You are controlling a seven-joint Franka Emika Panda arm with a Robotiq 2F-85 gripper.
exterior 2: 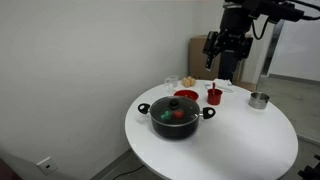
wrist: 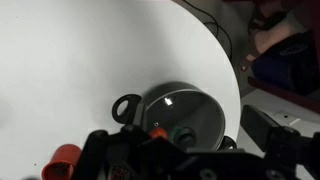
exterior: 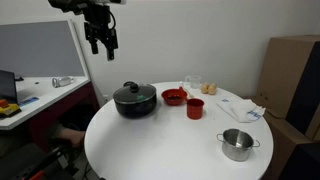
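High above the left side of the round white table, my gripper [exterior: 103, 50] hangs with its fingers apart and nothing between them. In the wrist view, dark fingers [wrist: 92, 152] show at the lower edge. Below stands a black pot [exterior: 135, 104] with two side handles and a glass lid [exterior 2: 178, 104] on it. Red and green shapes show through the lid, too unclear to name. Near the table's middle are a red bowl [exterior: 174, 97] and a red cup [exterior: 195, 108]. A small steel pot [exterior: 237, 147] sits toward the right.
Small brown things [exterior: 209, 88] and a clear cup [exterior: 193, 80] stand at the back of the table. A white cloth [exterior: 243, 110] lies at the right. A large cardboard box [exterior: 290, 85] is beyond the right edge. The front of the table is bare.
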